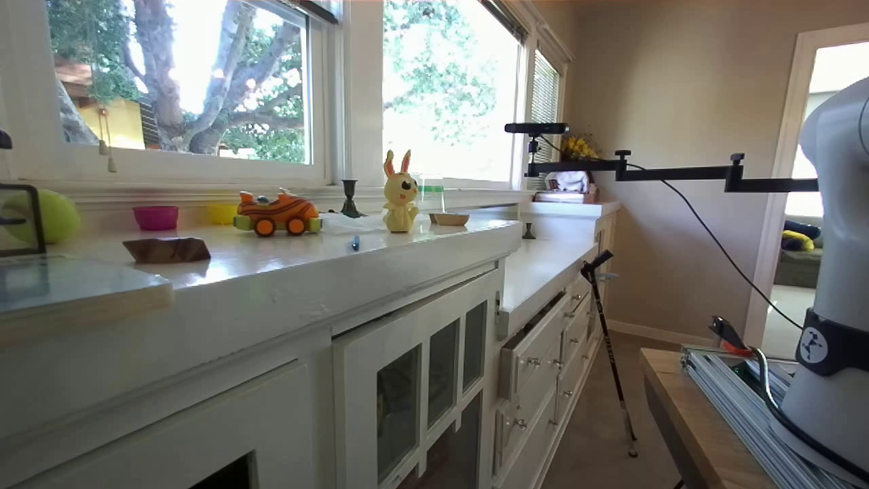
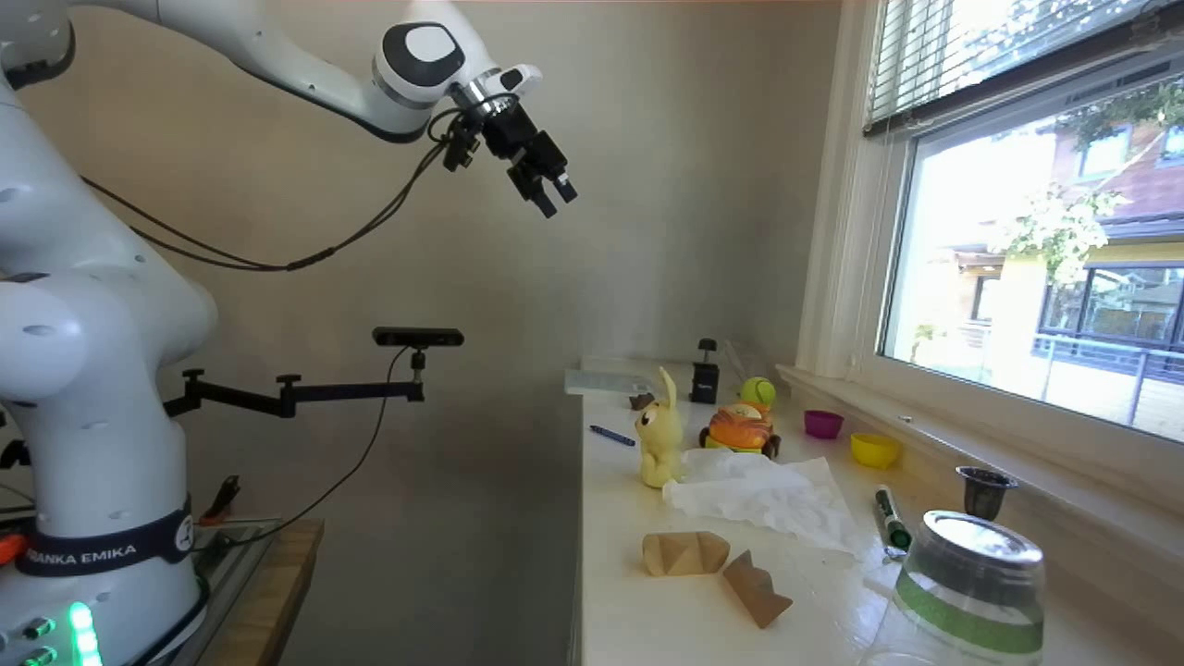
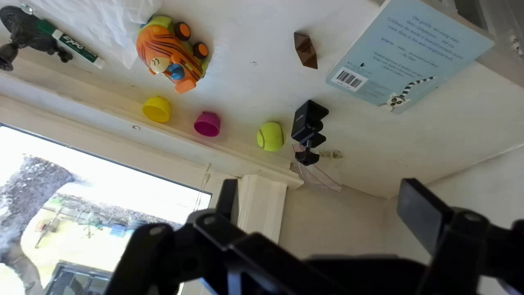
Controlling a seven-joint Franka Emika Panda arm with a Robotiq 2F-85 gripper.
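Note:
My gripper hangs high in the air, well above and to the left of the white counter in exterior view 2. Its two black fingers stand wide apart in the wrist view, open, with nothing between them. On the counter are a yellow rabbit figure, an orange toy car, a magenta cup, a yellow cup and a tennis ball. A brown faceted piece lies apart from them. Exterior view 1 does not show the gripper.
Crumpled white sheeting lies beside the rabbit. An upturned clear cup stands at the near right. A black clamp and a blue book occupy the far end. The window sill borders one side. Bare counter surrounds the brown piece.

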